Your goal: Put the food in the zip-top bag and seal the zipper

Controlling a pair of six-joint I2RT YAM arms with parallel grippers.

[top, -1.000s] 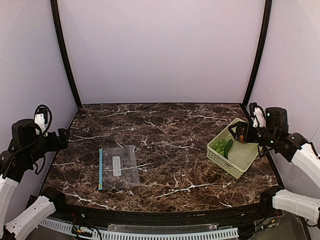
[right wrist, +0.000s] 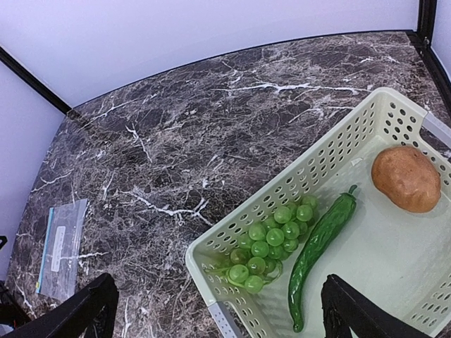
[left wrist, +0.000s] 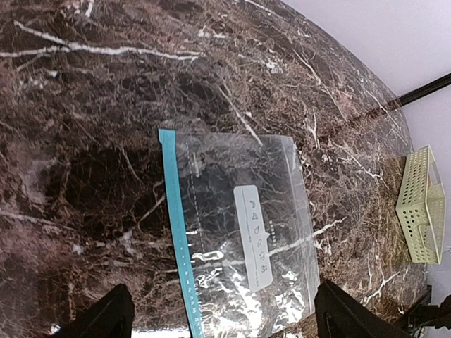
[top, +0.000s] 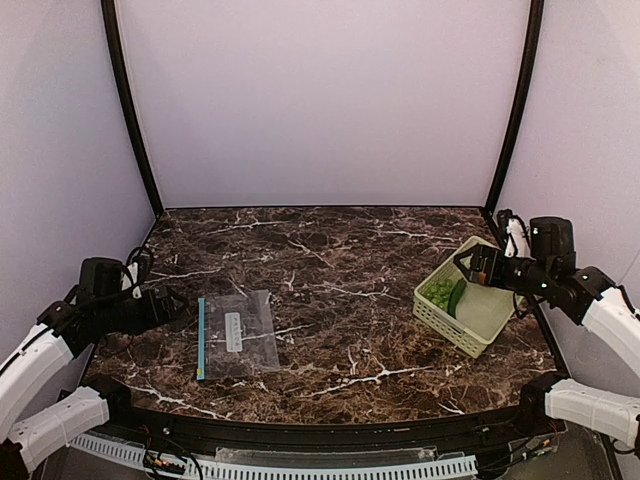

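A clear zip top bag with a blue zipper strip and a white label lies flat and empty on the left of the table. Just left of the strip and above the table is my left gripper, its two fingers apart with nothing between them. A pale basket on the right holds green grapes, a green cucumber-like vegetable and a brown potato-like or bread-like piece. Over the basket's far right side hangs my right gripper, open and empty.
The dark marbled table is bare between bag and basket. White walls with black edge strips close in the back and sides. A dark rail runs along the front.
My left gripper has moved right and a little towards the front, nearing the bag's blue strip. The right arm, basket and bag look unchanged.
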